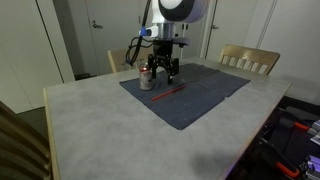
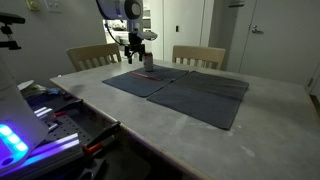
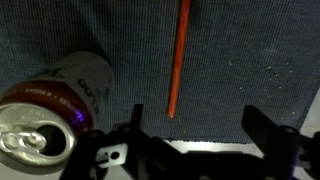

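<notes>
A thin red stick (image 3: 179, 62) lies on a dark grey cloth (image 1: 199, 103) on the table. My gripper is open above the cloth, its dark fingers well apart, with the near end of the stick showing in the gap between them. No contact between finger and stick is visible. Close by on the left in the wrist view is a drink can (image 3: 86, 80) with a silver top and a red band. Exterior view 1 has the can (image 1: 146, 78) standing upright just left of the gripper (image 1: 164, 77), with the red stick (image 1: 168, 92) in front.
The can is the nearest obstacle to the fingers. A second dark cloth (image 2: 206, 99) covers another part of the table. Wooden chairs (image 1: 249, 59) stand around the edges. Bare white tabletop (image 1: 105, 130) lies free at the left.
</notes>
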